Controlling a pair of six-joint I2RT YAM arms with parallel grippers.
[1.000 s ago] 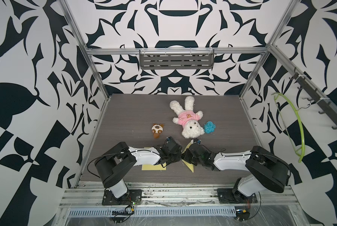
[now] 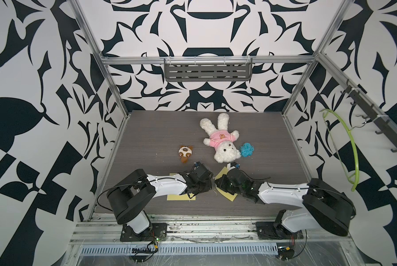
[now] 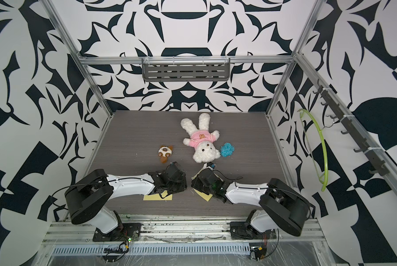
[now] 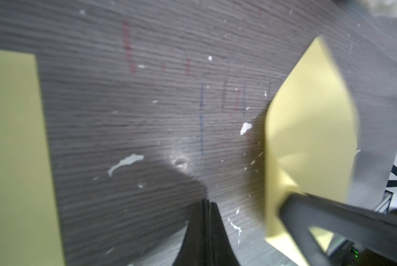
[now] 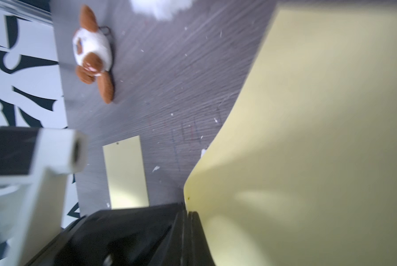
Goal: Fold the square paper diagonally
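Observation:
The yellow square paper [image 2: 228, 190] lies at the front centre, bent along its left edge, in a folded shape with its far corner lifted in the left wrist view. My right gripper is shut at that bent edge; whether paper is between its fingers I cannot tell. My left gripper is shut just left of this paper, nothing seen between its fingers, over bare table. A second yellow sheet [image 4: 16, 155] lies flat to the left, partly under the left arm in the top views.
Behind the grippers lie a brown-and-white toy [image 2: 185, 153], a white plush rabbit [image 2: 220, 139] and a blue woolly ball [image 2: 247, 149]. The back left and far right of the table are clear.
My right arm has shifted slightly right and toward the front, and more yellow paper shows beneath it. My left gripper has moved slightly left.

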